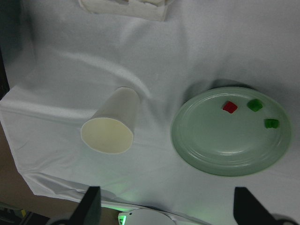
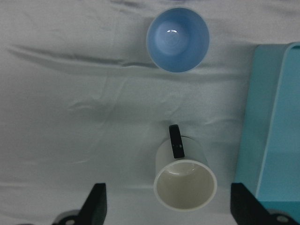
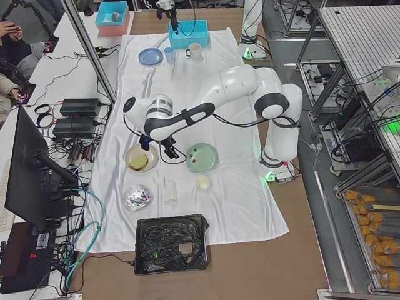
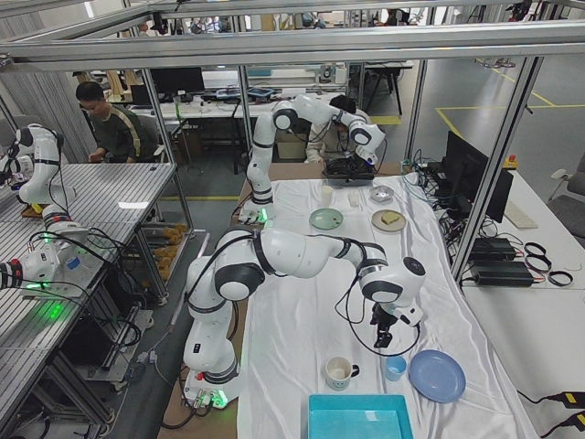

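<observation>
In the left wrist view my left gripper stands open above the white cloth, with a white paper cup [image 1: 108,133] and a green plate [image 1: 220,145] holding small red and green pieces below it. A pale folded item [image 1: 122,7] lies at the top edge. In the right wrist view my right gripper is open over a white mug [image 2: 185,187] with a dark handle, near a blue cup [image 2: 176,37] and a cyan bin [image 2: 253,122].
The cloth also carries a beige plate [image 3: 150,164] with a yellow item, a foil bundle [image 3: 137,197], a blue plate [image 3: 150,56] and a black lined tray [image 3: 172,262] at the end. The middle is mostly clear.
</observation>
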